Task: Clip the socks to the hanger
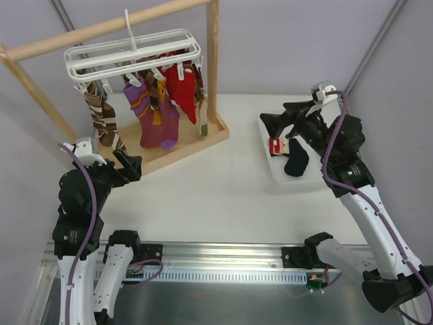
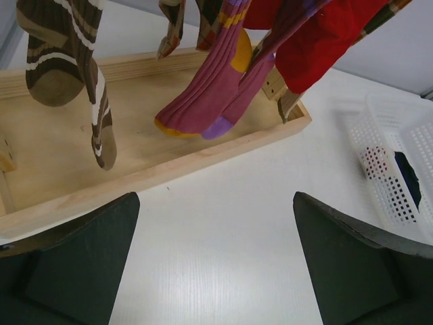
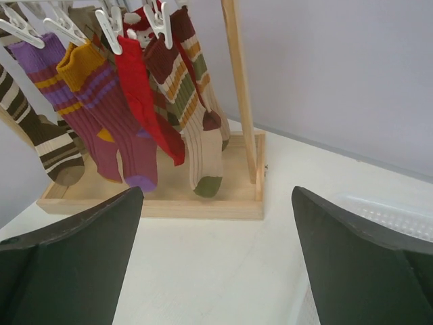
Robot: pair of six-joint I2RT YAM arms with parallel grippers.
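Observation:
Several socks hang from white clips on the white hanger (image 1: pixel 132 57): a brown striped sock (image 3: pixel 54 149), purple socks (image 3: pixel 135 156), a red sock (image 3: pixel 142 88) and a cream-and-green striped sock (image 3: pixel 206 156). My left gripper (image 1: pixel 125 169) is open and empty, low in front of the hanging socks at the left. My right gripper (image 1: pixel 287 118) is open and empty, above the white basket (image 1: pixel 281 176), which holds a dark sock (image 1: pixel 296 159) and a red-and-cream item (image 1: pixel 277 145).
The hanger is on a wooden frame (image 3: pixel 240 81) with a tray base (image 2: pixel 162 172). The white table between the frame and basket is clear.

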